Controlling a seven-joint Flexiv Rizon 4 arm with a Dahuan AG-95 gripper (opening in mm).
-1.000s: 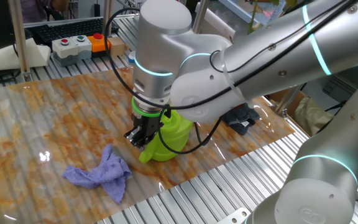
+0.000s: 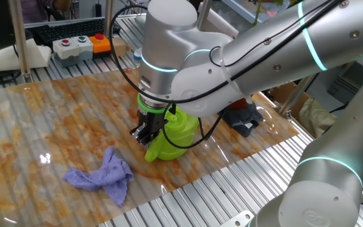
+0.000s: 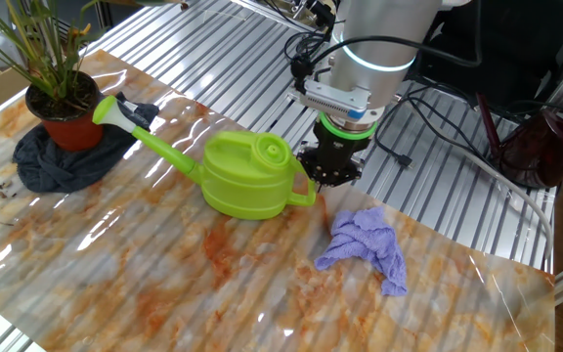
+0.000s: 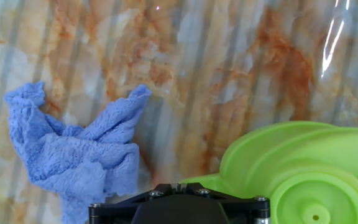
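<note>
A bright green watering can [image 3: 247, 176] stands upright on the marbled sheet, its spout pointing left in exterior view 2 and its handle [image 3: 309, 194] on the right. My gripper [image 3: 330, 176] hangs at that handle end, very near it. From exterior view 1, the gripper [image 2: 140, 136] covers part of the can [image 2: 176, 135]. The wrist view shows the gripper at the bottom edge, with the can [image 4: 328, 162] to its right. I cannot tell whether its fingers are open or shut on the handle; the contact is hidden.
A crumpled purple cloth [image 3: 365, 246] lies close to the gripper. At the left in exterior view 2, a potted plant [image 3: 71, 122] sits on a dark cloth [image 3: 42, 168]. A dark red jug [image 3: 541, 147] stands at the right. The front of the marbled sheet [image 3: 213, 293] is clear.
In exterior view 1, my gripper has shifted slightly right and up, and the green can has shifted slightly the same way. The purple cloth has not moved.
</note>
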